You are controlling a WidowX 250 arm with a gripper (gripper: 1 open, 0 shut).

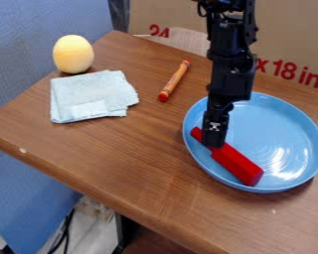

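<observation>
My black gripper [214, 134] reaches down over the left part of a blue plate [286, 129]. A red bar [242, 166] lies on the plate, running diagonally toward the front right, with my fingertips at its upper left end. I cannot tell whether they grip it.
An orange stick [174, 80] lies left of the arm. A folded light cloth [90, 96] and a yellow egg-shaped object [73, 54] are at the back left of the wooden table [108, 169]. Cardboard stands behind; the table's left edge drops away.
</observation>
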